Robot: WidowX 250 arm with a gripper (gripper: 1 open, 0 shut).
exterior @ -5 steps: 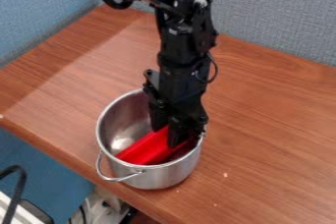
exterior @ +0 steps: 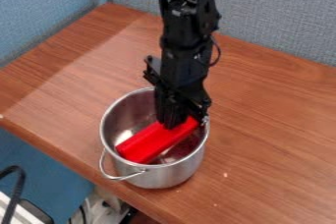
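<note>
A steel pot (exterior: 165,174) with a side handle stands near the table's left front edge. A red oblong object (exterior: 148,141) lies inside it, slanting from lower left to upper right. My black gripper (exterior: 180,120) reaches down into the pot over the upper right end of the red object. Its fingertips are hard to make out against the dark body, so whether it touches or holds the object cannot be seen.
The wooden table (exterior: 269,149) is clear to the right of and behind the pot. Its left edge drops to a blue floor, with cables and white equipment below. Padded grey walls stand behind.
The gripper has shifted slightly upward in view, and more of the red object's upper right end shows. The pot has stayed about where it was.
</note>
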